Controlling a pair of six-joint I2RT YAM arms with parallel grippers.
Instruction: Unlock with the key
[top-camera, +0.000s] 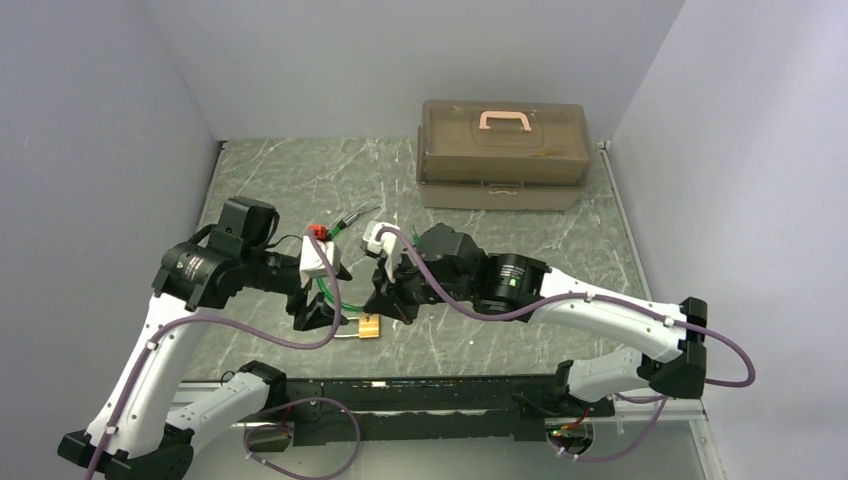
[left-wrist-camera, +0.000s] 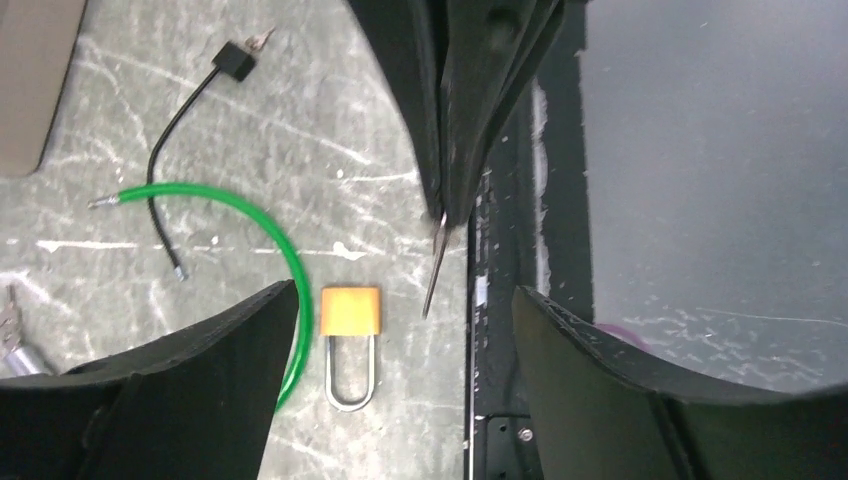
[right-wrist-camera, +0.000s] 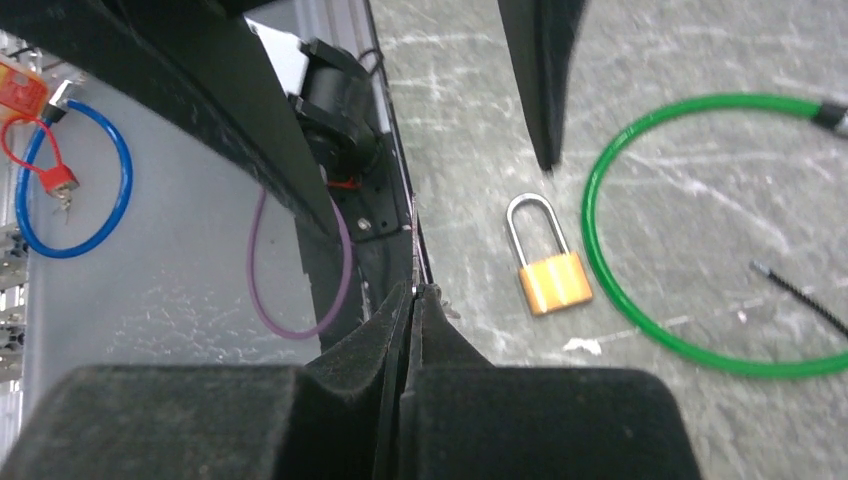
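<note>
A small thin metal key is pinched between the fingertips of my right gripper, which is shut on it; in the right wrist view its slim shaft (right-wrist-camera: 415, 235) sticks out past them. The part between the pads is hidden. My left gripper stands open, its fingers (left-wrist-camera: 225, 345) spread wide to either side of the key without touching it. The brass padlock (left-wrist-camera: 350, 312) lies flat on the table with its steel shackle closed, below and a little beside both grippers. The top view also shows the padlock (top-camera: 369, 327) below the grippers.
A green cable (right-wrist-camera: 600, 240) curves on the table close to the padlock. A black cable lock (left-wrist-camera: 236, 60) with keys lies farther back. The brown toolbox (top-camera: 505, 160) stands at the back right. The table's front edge is near; the front of its right half is clear.
</note>
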